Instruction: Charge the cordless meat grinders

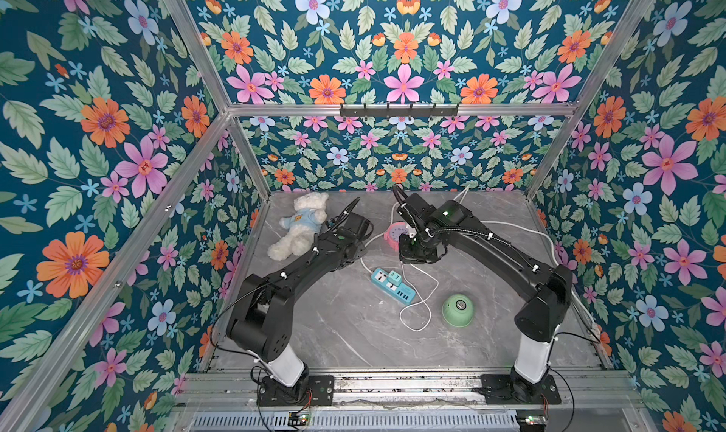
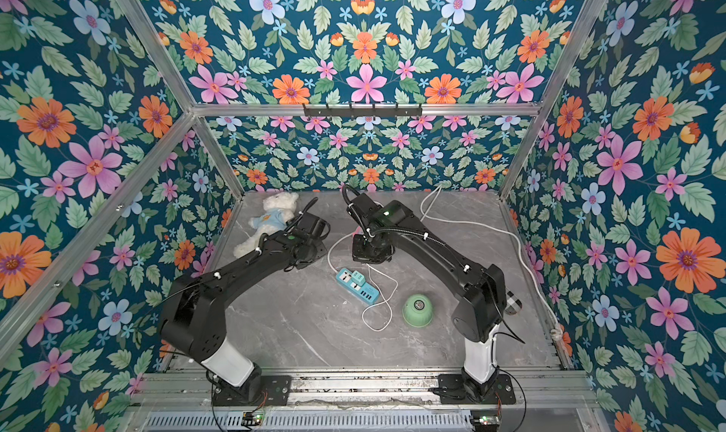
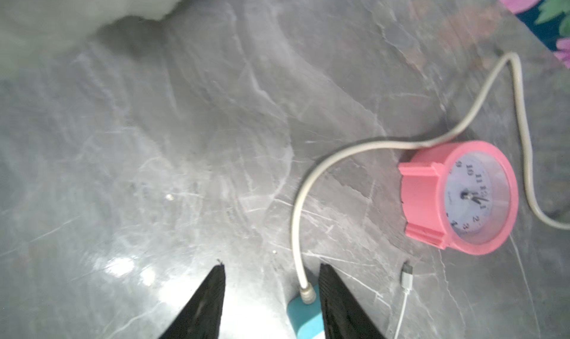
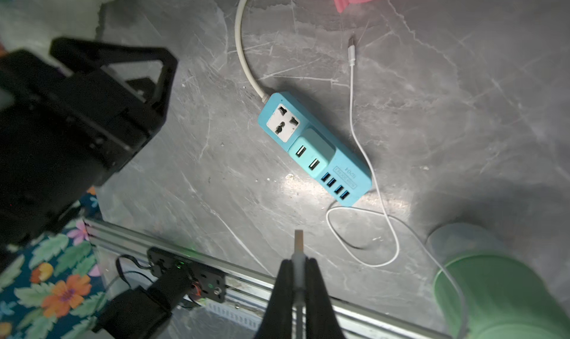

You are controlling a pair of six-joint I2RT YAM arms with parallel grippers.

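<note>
The light-blue power strip (image 4: 314,149) with a USB adapter lies mid-table. A white cable with its connector (image 4: 351,54) runs beside it and toward the green meat grinder (image 2: 417,312), whose lower body (image 4: 498,285) shows in the right wrist view. My left gripper is part open above the table near the strip's cord, nothing between its fingers. My right gripper hangs over the table beside the strip, shut on the white cable's USB plug.
A pink clock (image 3: 475,199) stands behind the strip, partly hidden by my right arm in the top views. A white teddy bear (image 1: 298,227) lies back left. The front left is fairly clear.
</note>
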